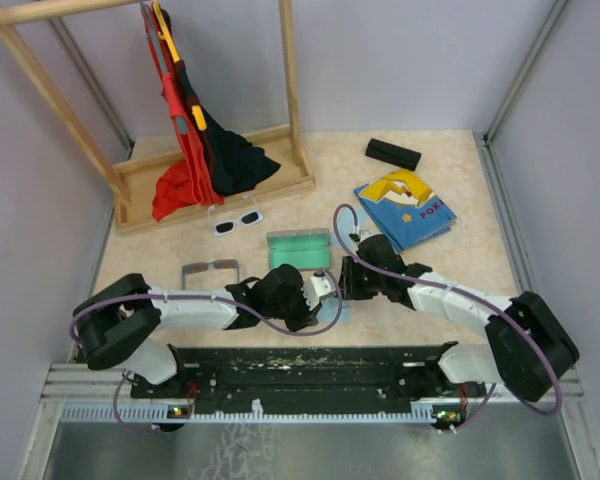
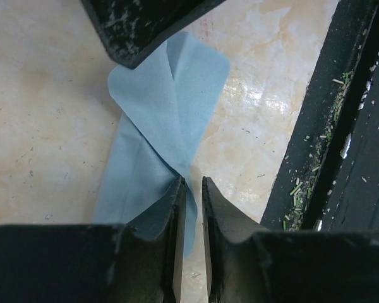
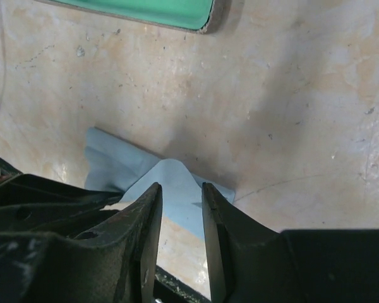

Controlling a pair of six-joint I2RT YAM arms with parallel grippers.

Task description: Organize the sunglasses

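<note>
A light blue cloth (image 1: 336, 312) lies folded on the table between the two arms. Over its near edge in the left wrist view is my left gripper, its fingers slightly apart and cloth visible through the narrow gap. My right gripper, open wider, hovers above the cloth (image 3: 177, 189), part of which shows between its fingers. White sunglasses with dark lenses (image 1: 238, 222) rest beyond the left arm, near brown-lensed sunglasses (image 1: 212, 266) with temples spread. An empty green case (image 1: 300, 258) stands open behind the cloth.
A second light blue cloth (image 1: 344, 222) lies flat beside the green case. Farther back are a black case (image 1: 393, 153) and a blue-yellow printed bag (image 1: 408, 208). A wooden rack (image 1: 290, 80) with hanging clothes occupies the back left. Table space at the right is clear.
</note>
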